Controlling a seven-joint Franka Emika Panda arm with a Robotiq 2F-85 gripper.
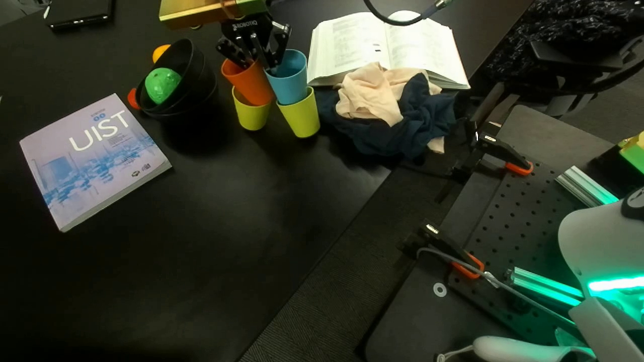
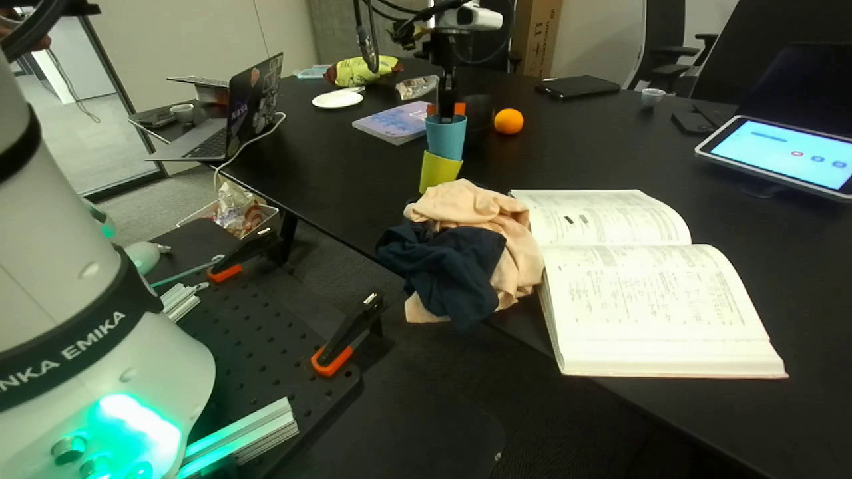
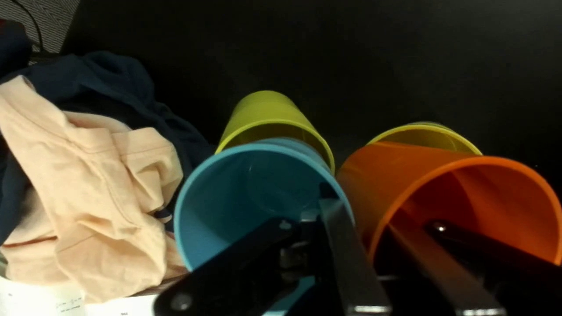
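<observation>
My gripper points down with one finger inside the blue cup and the other inside the orange cup. Their two neighbouring walls are pinched between the fingers, as the wrist view shows with the blue cup and orange cup side by side. Below the blue cup is a lime cup, slightly tilted. Another lime cup is below the orange one. The upper cups hide parts of the lime rims, and whether their bases are still inside cannot be told.
Stacked black bowls holding a green ball stand left of the cups. To the right lie crumpled cloths and an open book. A UIST book occupies the left; the table in front is clear.
</observation>
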